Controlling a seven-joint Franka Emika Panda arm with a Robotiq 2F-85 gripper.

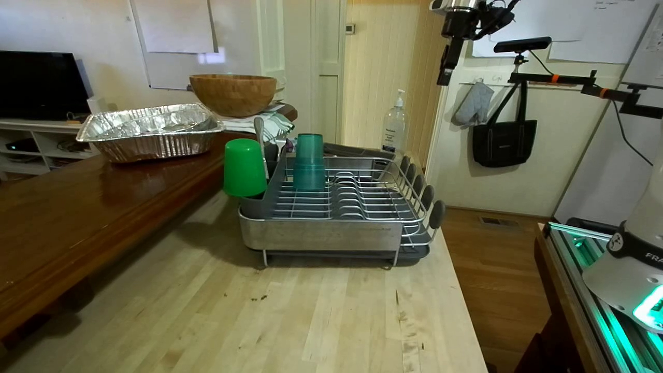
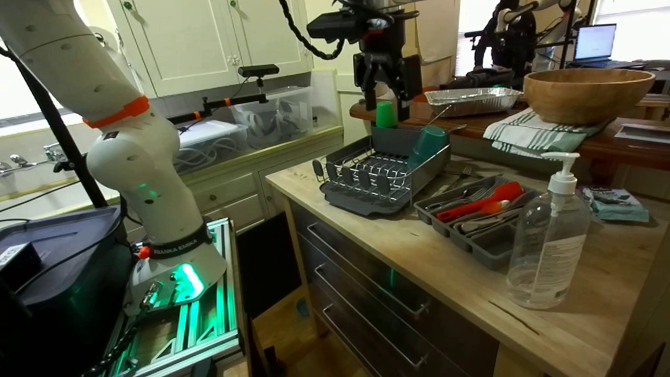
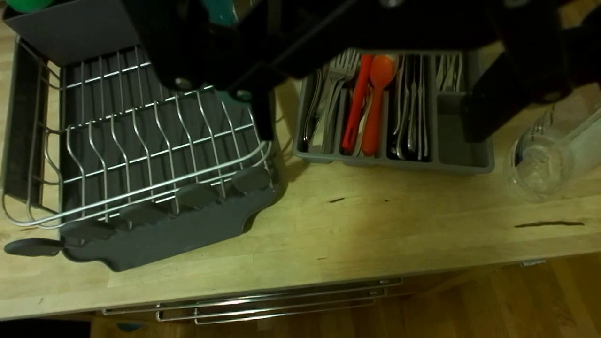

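Observation:
High above the counter, my gripper hangs open with its fingers pointing down and nothing between them. A grey dish rack with wire tines stands on the counter below. Upside down at the rack's left end sits a bright green cup. Inside the rack is a teal cup, which leans in exterior view 2. Beside the rack lies a grey cutlery tray, with metal forks and knives, a red-handled utensil and an orange spoon. In the wrist view, dark fingers cover part of the rack and tray.
A clear pump bottle stands near the tray. On the raised brown ledge are a wooden bowl, a foil pan and a striped towel. The counter in front of the rack is bare.

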